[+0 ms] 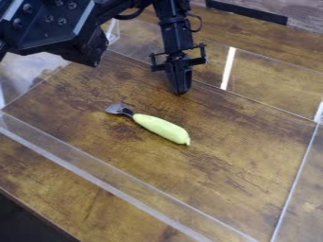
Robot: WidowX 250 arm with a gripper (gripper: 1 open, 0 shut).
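Note:
My black gripper (179, 83) points down at the back middle of the wooden surface, low near it, and looks shut with nothing visible between its fingers. In front of it and to the left lie a pale green elongated vegetable-like object (161, 129) and a small metal tool with a dark part (116, 108), end to end and touching or overlapping; I cannot tell whether they are one piece.
Clear plastic walls (296, 180) border the work area on the wooden table (76, 161). A white strip (229, 68) stands out at the back right. The front and right of the enclosed area are bare.

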